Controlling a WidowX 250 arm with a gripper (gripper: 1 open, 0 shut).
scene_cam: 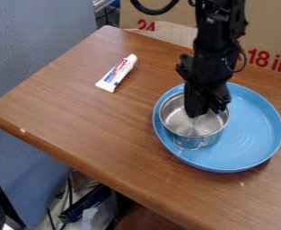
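Note:
A black gripper (200, 101) points down into a steel pot (193, 133), its fingertips low over or inside the pot at the upper part of its opening. The pot sits on a blue plate (248, 139). The fingers look close together, and what lies between them is hidden. A white toothpaste tube (116, 74) lies to the left on the wooden table (83, 126).
A cardboard sheet (266, 45) with red lettering stands behind the table. The left half of the table is mostly clear. Cables and other items lie below the table's front left edge.

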